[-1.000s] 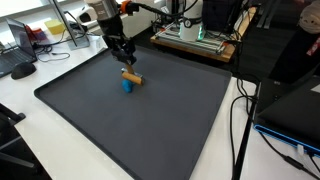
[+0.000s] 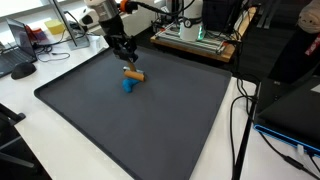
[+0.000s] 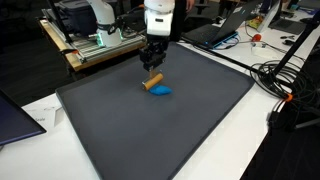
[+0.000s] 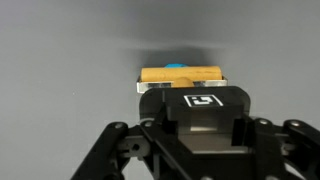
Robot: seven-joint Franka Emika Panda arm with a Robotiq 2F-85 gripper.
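My gripper (image 3: 153,66) points down over the dark table and is shut on the upright part of a wooden piece. This piece (image 4: 181,74) looks like a small mallet: its light wooden cylinder lies crosswise below the fingers in the wrist view. In exterior view 1 the wooden cylinder (image 2: 135,74) sits just under the gripper. A blue object (image 3: 160,89) is on the table beside or partly beneath the cylinder; only its edge (image 4: 177,66) shows in the wrist view. Whether the wood touches it I cannot tell. The fingertips are mostly hidden.
Around the pieces, the dark tabletop (image 2: 140,125) is wide and clear. Black cables (image 3: 275,80) run past its edge in exterior view 2. A wooden-topped stand (image 2: 195,42) is beyond the far edge.
Gripper and wooden piece have shifted slightly up and to the right in exterior view 1. The blue object stays in nearly the same spot. The grip looks unchanged.
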